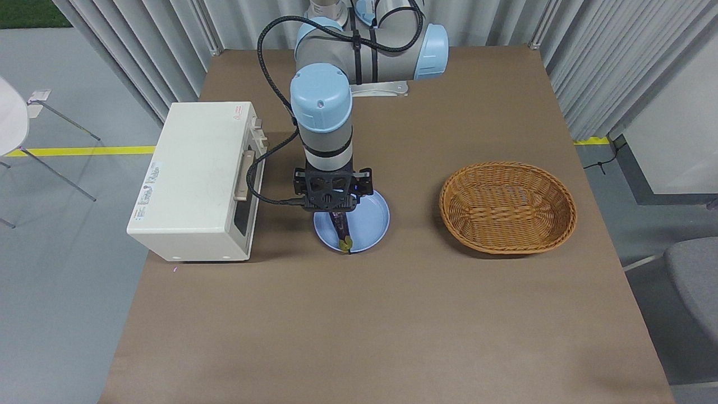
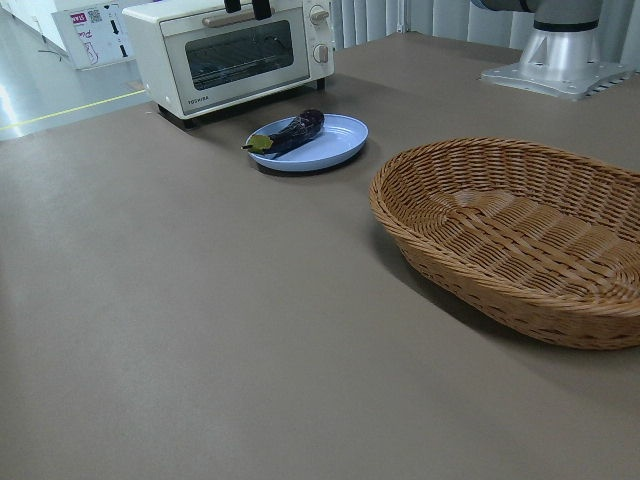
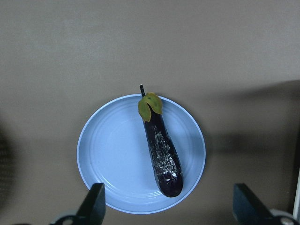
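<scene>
An eggplant (image 3: 161, 159) with a green calyx lies on a light blue plate (image 3: 112, 150) on the table, its stem end at the rim. My gripper hangs open above them, fingertips far apart, with nothing between them. In the front view the arm hides much of the plate (image 1: 373, 222), and the eggplant (image 1: 343, 235) shows below the gripper housing. In the left view the eggplant (image 2: 292, 135) is fully seen, with only the dark tips of the gripper at the top edge over the oven.
A white toaster oven (image 1: 185, 178) stands beside the plate, on the left in the front view. An empty wicker basket (image 1: 508, 206) sits to the right. The front of the table (image 1: 383, 330) is clear.
</scene>
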